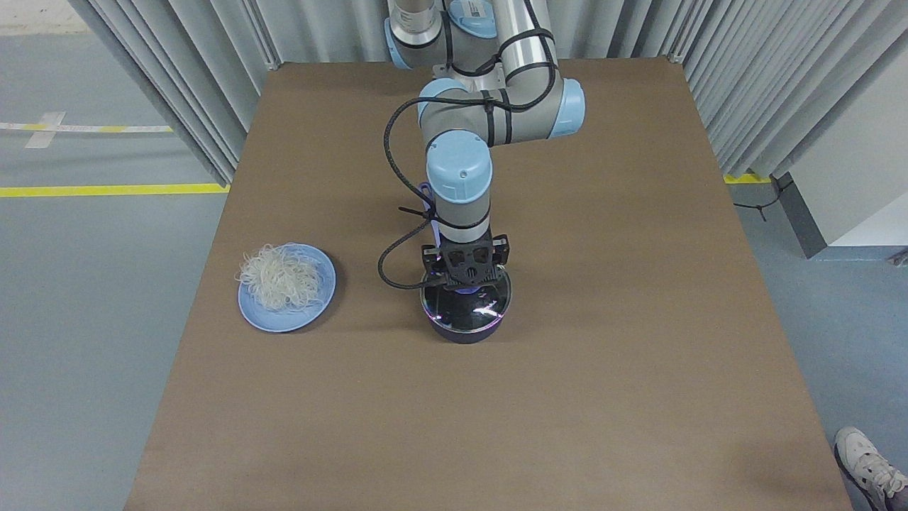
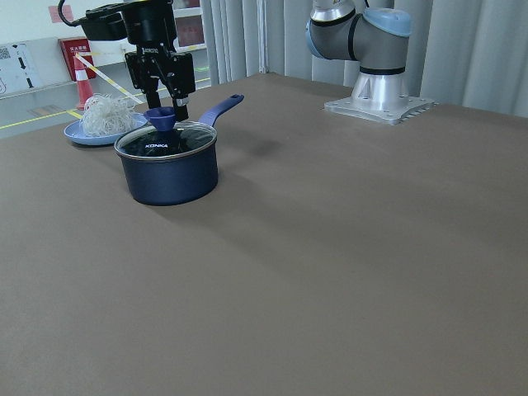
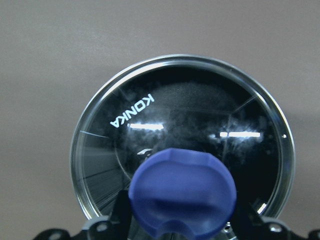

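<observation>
A dark blue saucepan (image 2: 169, 181) stands on the brown table, its handle pointing back, with a glass lid (image 1: 464, 315) on it. The lid's blue knob (image 3: 182, 187) fills the lower middle of the wrist view, and the black gripper's fingers are around it. The finger bases show on either side of the knob in the wrist view, but their tips are hidden, so I cannot tell whether they are open or touching it.
A blue plate (image 1: 259, 316) heaped with white noodles (image 1: 279, 277) sits to the left of the pan in the front view. The rest of the table (image 1: 613, 358) is bare, with wide room right and in front of the pan.
</observation>
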